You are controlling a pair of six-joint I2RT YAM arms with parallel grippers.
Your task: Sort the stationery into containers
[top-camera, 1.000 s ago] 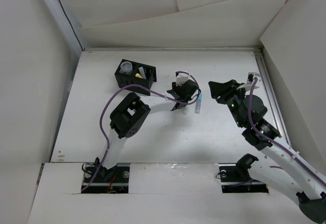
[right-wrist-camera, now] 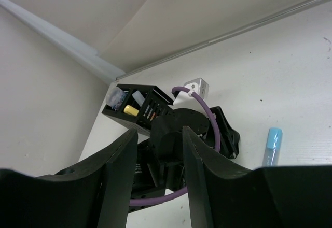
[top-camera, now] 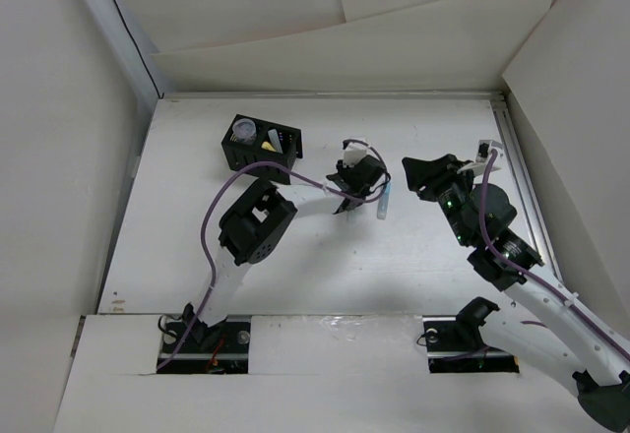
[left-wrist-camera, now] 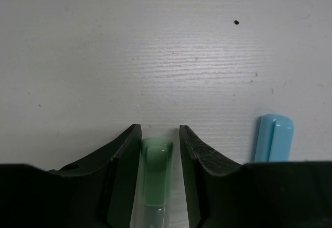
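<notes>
A green-capped item (left-wrist-camera: 156,171) lies between the fingers of my part-open left gripper in the left wrist view; whether they touch it is unclear. To its right is a light blue item (left-wrist-camera: 274,139), also on the table in the top view (top-camera: 383,200). A black organizer (top-camera: 261,147) at the upper left of the table holds a clear round container (top-camera: 244,131), a yellow item (right-wrist-camera: 131,110) and a pale item (right-wrist-camera: 138,98). My right gripper stands open above the table's right side, nothing between its fingers.
The table (top-camera: 177,246) is clear at the left and front. Pale walls surround it. The left arm hides part of the middle in the top view.
My left gripper and forearm have shifted very slightly. The right arm and the other objects have not moved.
</notes>
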